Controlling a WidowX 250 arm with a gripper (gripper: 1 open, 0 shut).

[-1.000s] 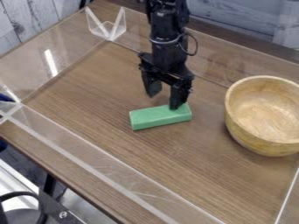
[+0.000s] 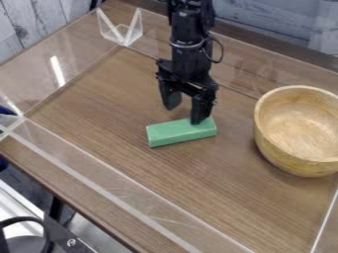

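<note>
A black robot arm stands at the upper middle of the wooden table (image 2: 113,168), its gripper (image 2: 187,99) pointing down with the fingers spread open. Just below the fingers lies a green rectangular block (image 2: 175,133), set slightly diagonally; the right finger reaches its upper right end, and whether it touches cannot be told. Nothing shows held between the fingers.
A large round tan wooden bowl (image 2: 297,131) sits at the right, close to the block. The left part and front of the table are mostly clear. Clear plastic sheeting lies along the left edge.
The arm and gripper have shifted very slightly; the green block and the bowl stay where they were.
</note>
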